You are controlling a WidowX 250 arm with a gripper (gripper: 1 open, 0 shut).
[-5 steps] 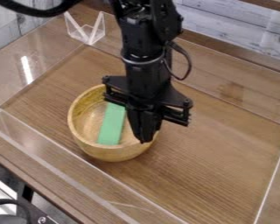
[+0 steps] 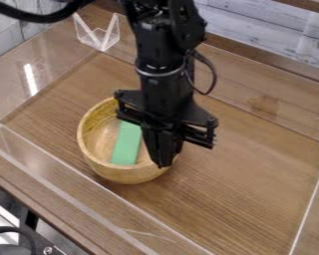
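A black robot arm reaches down from the top of the view, its gripper (image 2: 163, 151) over the right part of a round tan bowl (image 2: 96, 149). The fingers are shut, with nothing visible between them. A flat green rectangular object (image 2: 127, 143) lies inside the bowl, left of the fingertips and apart from them as far as I can see. The bowl's back right is hidden behind the gripper.
The wooden tabletop (image 2: 242, 189) is clear to the right of the bowl. A clear plastic object (image 2: 99, 28) stands at the back left. Dark cables and the table's edge are at the lower left.
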